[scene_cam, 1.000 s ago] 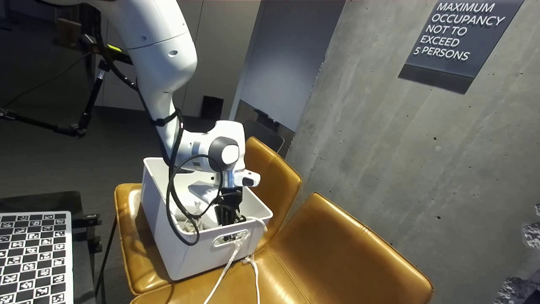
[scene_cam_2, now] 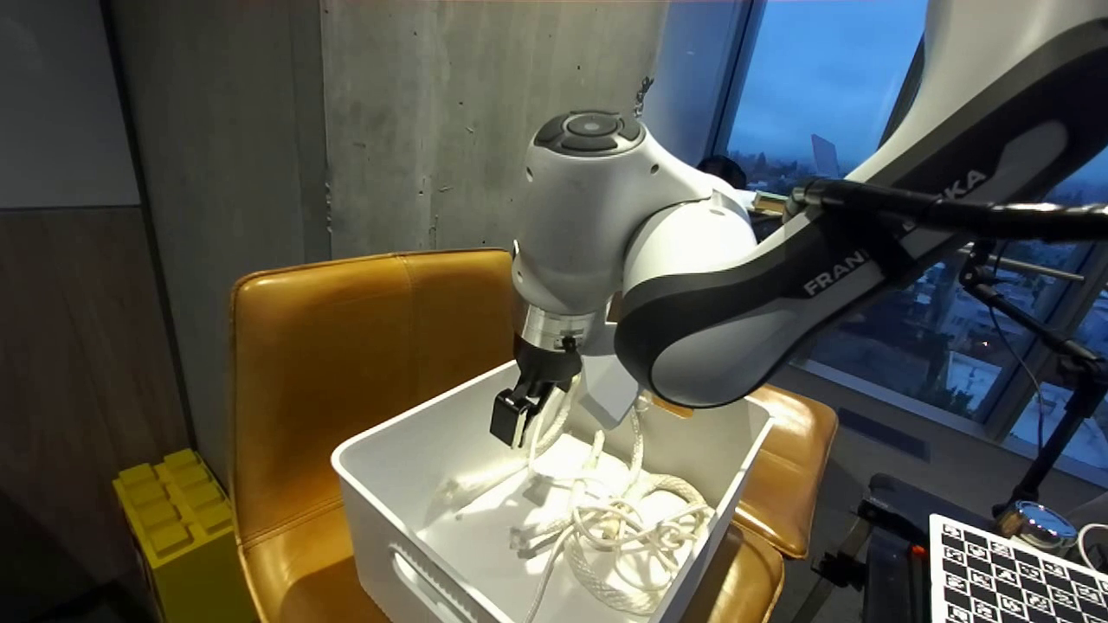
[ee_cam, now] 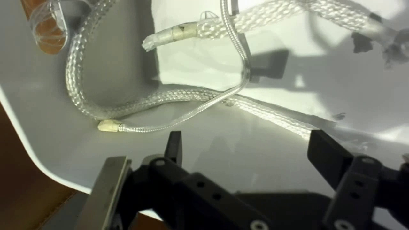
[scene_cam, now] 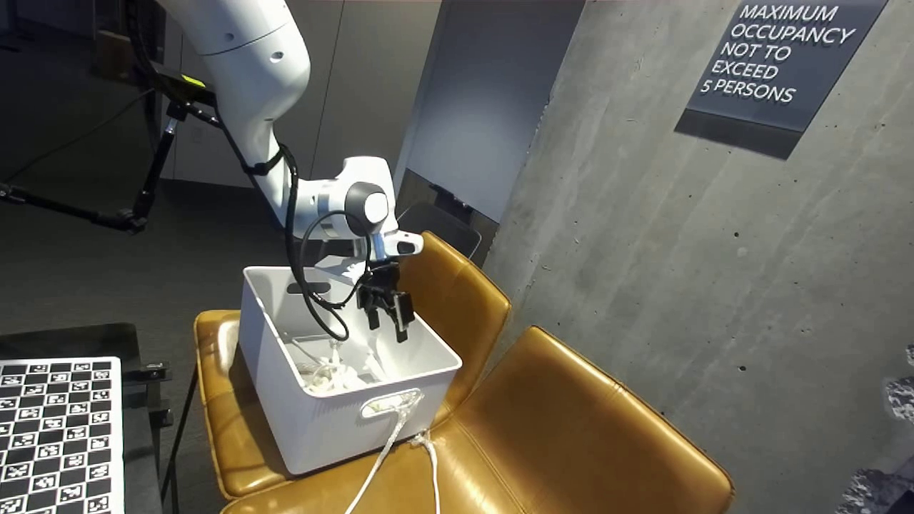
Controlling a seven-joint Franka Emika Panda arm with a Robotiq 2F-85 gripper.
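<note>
White braided ropes lie loosely tangled [scene_cam_2: 623,529] in a white bin [scene_cam: 274,402]. Over the bin's inside hangs my gripper [scene_cam: 388,328], its two black fingers wide apart with nothing between them. From the wrist, a thick rope [ee_cam: 184,95] curves along the bin's side wall and runs toward the right finger [ee_cam: 326,153]; whether they touch, I cannot tell. A thinner cord [ee_cam: 153,129] with a taped end crosses it. Another thick rope's taped end [ee_cam: 172,35] shows near the top. Strands [scene_cam: 390,450] hang outside from the bin's front handle hole onto the seat.
The bin stands on a tan leather chair [scene_cam: 214,411], with a second chair [scene_cam: 583,411] beside it and a concrete wall [scene_cam: 728,283] behind. A checkered board [scene_cam: 60,437] lies left of the bin in exterior view 1. Open space surrounds the gripper's fingers.
My gripper has risen and moved back from the bin's front wall. The strand that lay over the front right rim beside the fingers is no longer there.
</note>
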